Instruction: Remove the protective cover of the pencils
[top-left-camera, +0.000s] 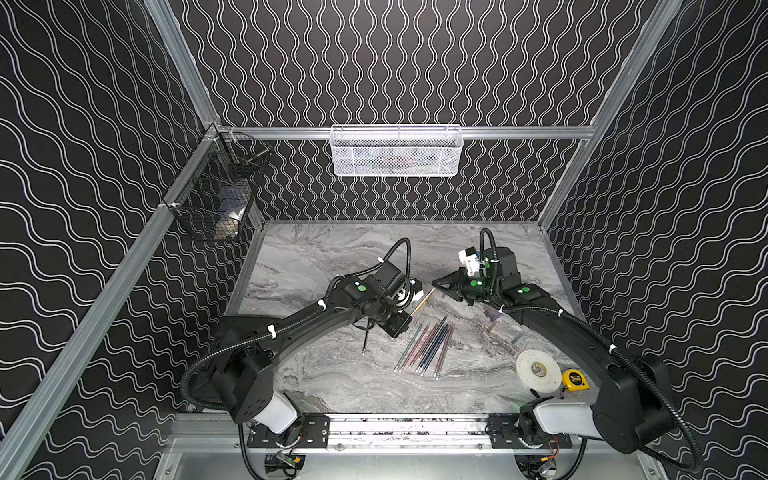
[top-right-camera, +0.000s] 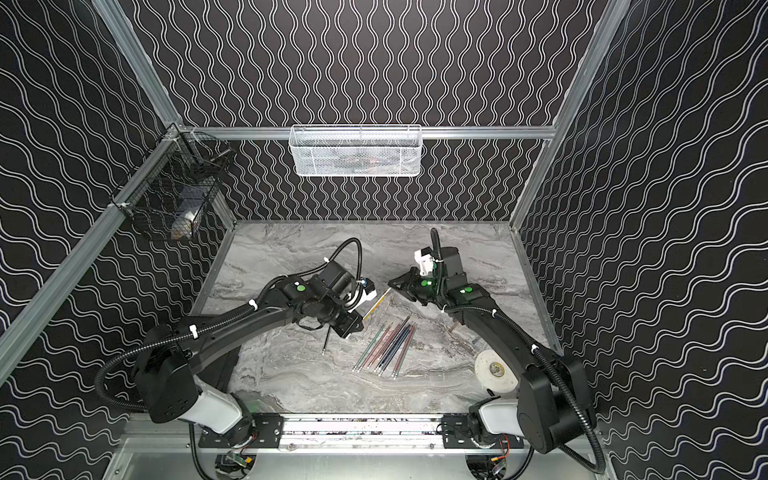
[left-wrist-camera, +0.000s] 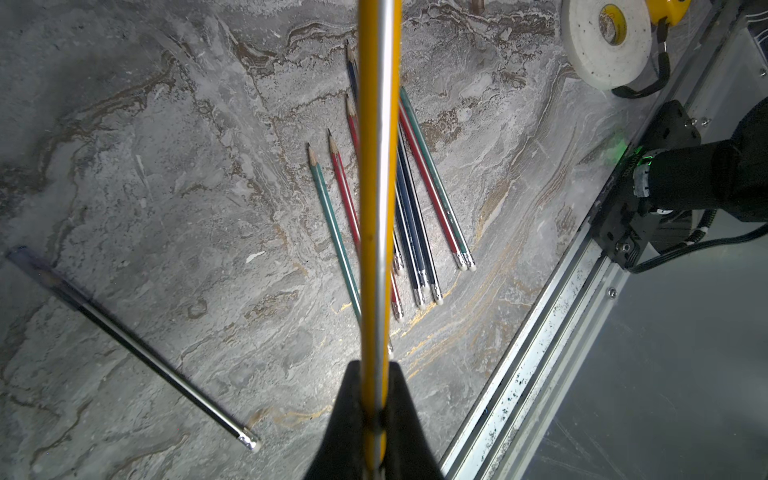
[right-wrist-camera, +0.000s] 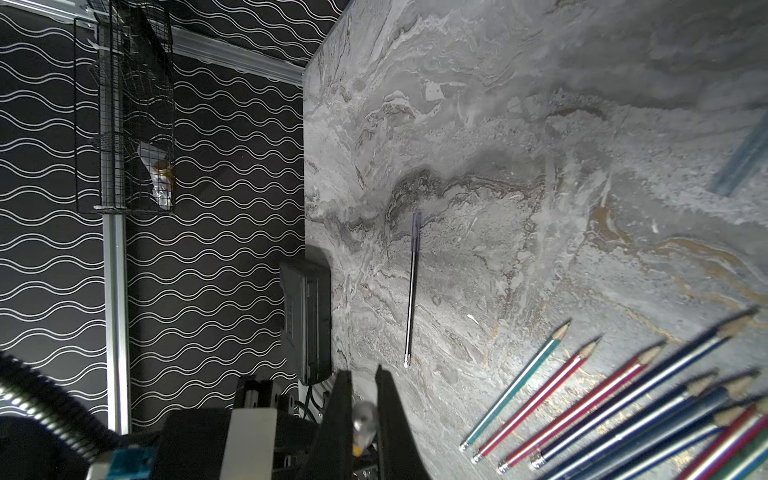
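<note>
My left gripper is shut on a yellow pencil (left-wrist-camera: 380, 184), which points away from it across the left wrist view. In the top left view the pencil slants up toward my right gripper (top-left-camera: 437, 284). The right wrist view shows the right gripper's fingers closed around a clear, shiny cover (right-wrist-camera: 365, 421) at the pencil's far end; a bit of yellow shows below it. On the table at left lies a dark pencil (right-wrist-camera: 411, 304) with a purplish clear cover (right-wrist-camera: 417, 228) on its tip. Several pencils (right-wrist-camera: 524, 386) with bare points lie in a group.
A bluish translucent piece (right-wrist-camera: 740, 156) lies on the table at right. Near the front right are a white tape roll (top-left-camera: 538, 372) and a yellow tape measure (top-left-camera: 574, 380). A dark case (right-wrist-camera: 305, 320) sits at the left edge. The back of the table is clear.
</note>
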